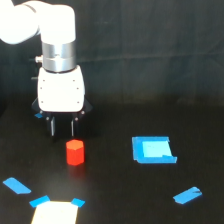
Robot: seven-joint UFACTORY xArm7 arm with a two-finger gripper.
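A red block [75,152] stands on the dark table at the left. My gripper [63,127] hangs above it and slightly to its left, fingers pointing down. The two fingertips are apart, with only dark background showing between them. The block appears clear of the fingers, though the exact depth gap is hard to judge. A blue-taped square with a pale middle [155,149] lies right of centre, with nothing on it.
Blue tape strips mark the table at left [17,186] and right [187,195]. A bright pale patch with blue corners [55,213] lies at the lower front. Between the block and the taped square the table is bare.
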